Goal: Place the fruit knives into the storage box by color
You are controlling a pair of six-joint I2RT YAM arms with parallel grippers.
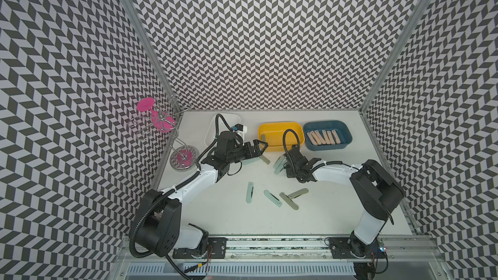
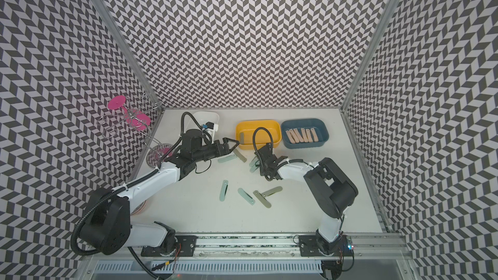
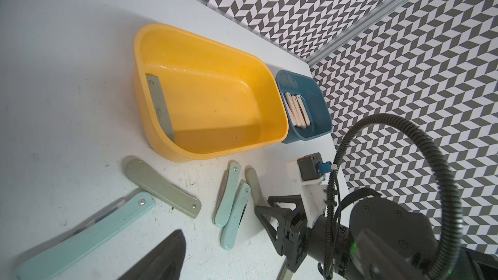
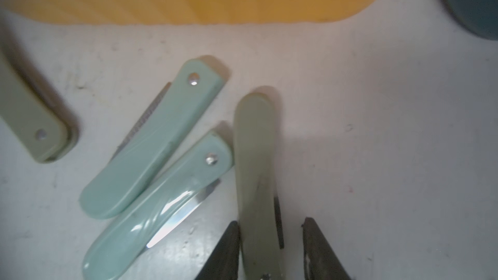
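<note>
In the right wrist view an olive-green knife (image 4: 254, 176) lies between the parted fingers of my right gripper; the left finger is close against it and a gap shows on the right. Two light-green knives (image 4: 155, 140) lie just left of it. My left gripper (image 1: 260, 147) is open near the front left of the yellow box (image 1: 292, 126), above another olive knife (image 3: 163, 189) and a light-green knife (image 3: 88, 238). One olive knife (image 3: 159, 104) lies inside the yellow box along its left wall. The blue box (image 1: 345, 135) holds several pale pink knives (image 1: 334, 137).
Several light-green and olive knives (image 1: 272, 198) lie at the front middle of the table. A white box (image 1: 211, 129) stands back left, partly behind the left arm. A pink-and-wire rack (image 1: 182, 156) occupies the left edge. Front right is clear.
</note>
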